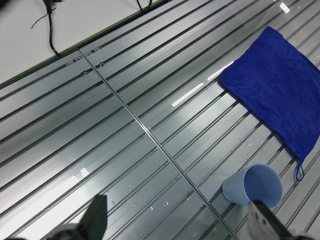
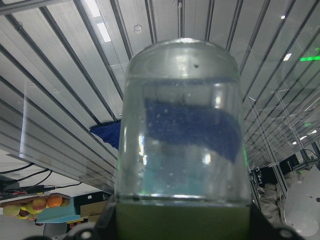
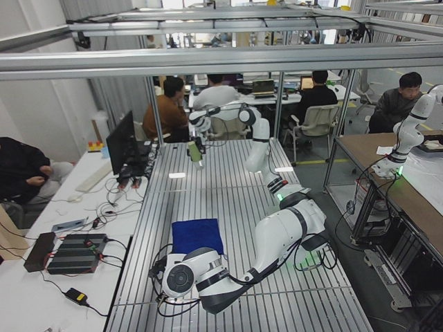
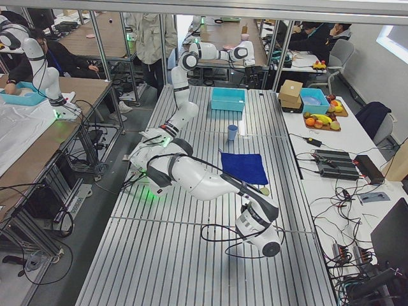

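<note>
A clear bottle with a green lower part (image 2: 182,150) fills the right wrist view, held by my right gripper, whose fingers are mostly hidden behind it. In the camera left view it (image 3: 195,152) hangs tilted, its green end up, above the far end of the table. My left gripper is open above the slatted table, nothing between its fingers. In the left wrist view a blue cup (image 1: 235,187) lies below it, near the right fingertip; whether upright is shown in the camera right view, where the cup (image 4: 232,132) stands. A blue cloth (image 1: 275,85) lies beside it.
In the camera right view a turquoise bin (image 4: 227,99) sits at the table's end. A side desk holds boxes (image 4: 291,94), fruit, electronics and cables. Much of the slatted table (image 4: 191,255) is bare.
</note>
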